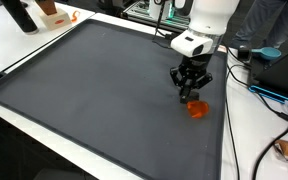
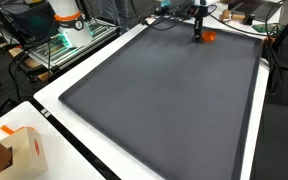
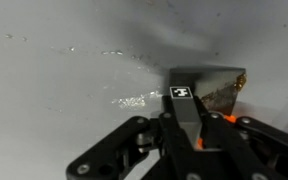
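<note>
In exterior view 1 my gripper [image 1: 188, 92] is low over the right part of the dark grey mat, shut on a small dark block [image 1: 189, 99]. Close by the block lies an orange object [image 1: 197, 109], which the gripper partly overlaps. From exterior view 2, the orange object [image 2: 209, 36] shows beside the gripper at the mat's far end. The wrist view has a dark block face [image 3: 221, 84] beyond the fingers and a small black-and-white tag [image 3: 181, 92] at the tips. Only slivers of orange show there; contact between block and orange object is unclear.
The grey mat [image 1: 94, 85] is clear to the left. Cables [image 1: 274, 100] run along the table to the right of the mat. An orange-and-white device [image 2: 76, 22] stands past the mat's left edge in exterior view 2.
</note>
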